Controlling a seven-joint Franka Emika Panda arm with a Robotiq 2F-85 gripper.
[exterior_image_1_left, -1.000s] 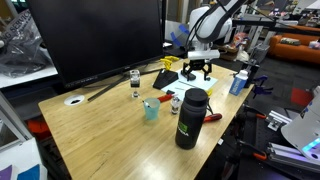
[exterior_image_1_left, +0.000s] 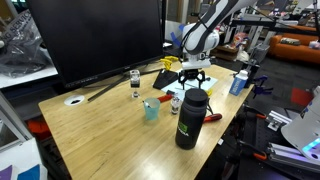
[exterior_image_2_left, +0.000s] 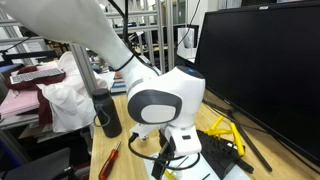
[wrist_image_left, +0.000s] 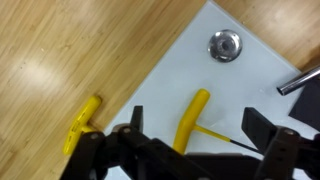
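Note:
My gripper stands open above a white board (wrist_image_left: 180, 80), its two dark fingers (wrist_image_left: 260, 128) well apart. Between and below them lies a yellow-handled tool (wrist_image_left: 190, 120) with a thin dark shaft running to the right. A small round metal piece (wrist_image_left: 225, 45) rests on the board ahead of the fingers. To the left, on the wood, is another yellow object (wrist_image_left: 82, 125). In the first exterior view the gripper (exterior_image_1_left: 192, 80) hangs low over the board at the far end of the table; its fingertips are small there.
A tall black bottle (exterior_image_1_left: 191, 120) stands near the front, with a light blue cup (exterior_image_1_left: 151, 109) beside it. The monitor (exterior_image_1_left: 100, 40) runs along the back edge. Yellow T-handle hex keys stand in a black holder behind the arm. The table's left part is clear.
The arm has come slightly lower and to the left over the board. The objects on the table look unmoved.

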